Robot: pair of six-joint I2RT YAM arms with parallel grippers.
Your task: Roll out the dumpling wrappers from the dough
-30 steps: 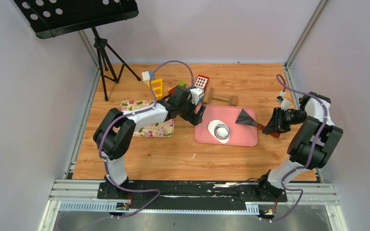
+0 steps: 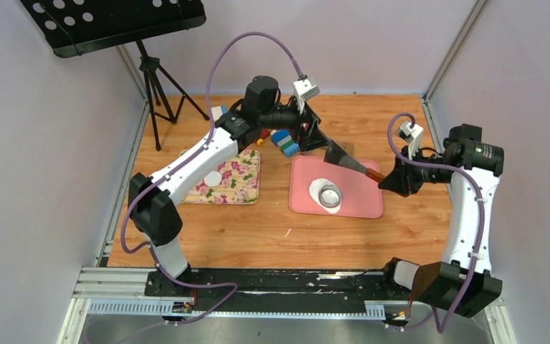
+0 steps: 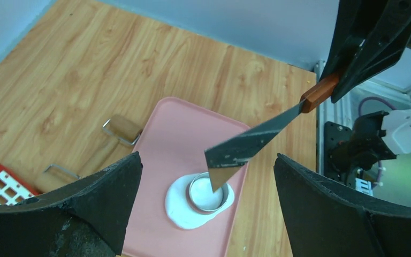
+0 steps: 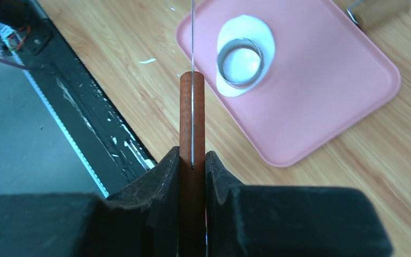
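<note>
On the pink board [image 2: 369, 204] lies a flat white dough sheet [image 2: 318, 189] with a metal ring cutter [image 2: 329, 196] standing on it. My right gripper is shut on the brown handle of a scraper [image 2: 347, 160], which is raised over the board with its blade toward the left arm. In the left wrist view the blade of that scraper [image 3: 249, 142] crosses above the ring. My left gripper is open, its two fingers [image 3: 85, 209] wide apart with nothing between them; in the top view it is near the blade's end.
A wooden roller [image 3: 123, 128] lies beside the board's far edge. A flowered board [image 2: 240, 179] with a white round [image 2: 213, 178] is at the left. Coloured toys [image 2: 284, 142] lie behind. Bare table shows in front of the pink board.
My left arm has risen and reached right and away from the table's front. The right arm has lifted the scraper and moved it left, bringing the blade close to the left gripper.
</note>
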